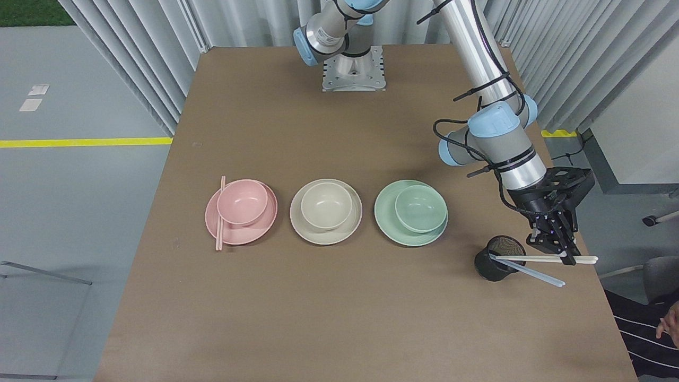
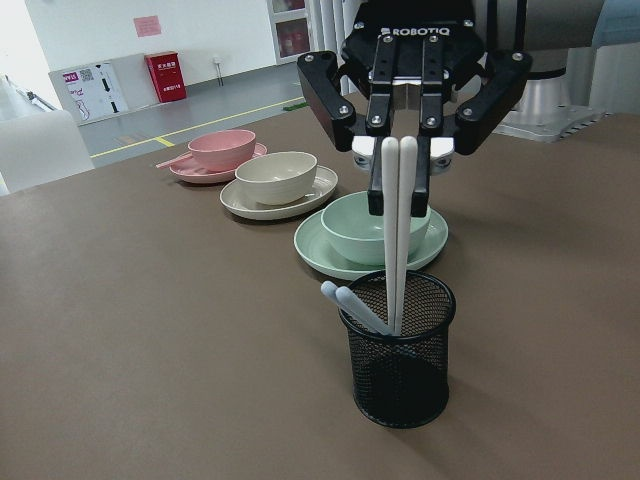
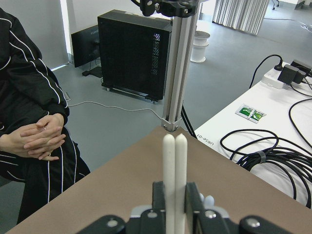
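My gripper (image 2: 405,188) is shut on a pair of white chopsticks (image 3: 174,170), held over a black mesh pen holder (image 2: 398,375), their lower part within or behind its rim in the left view. Pale blue chopsticks (image 1: 534,274) rest in the holder. To the left stand a green bowl on a green plate (image 1: 394,234), a cream bowl on a cream plate (image 1: 323,237), and a pink bowl on a pink plate (image 1: 248,235) with pink chopsticks (image 1: 219,232) along its left side.
The front and back of the brown table (image 1: 318,318) are clear. My arm's base (image 1: 318,38) is at the back. In the wrist view a person sits beside the table, near a white side table (image 3: 273,112) with coiled cables.
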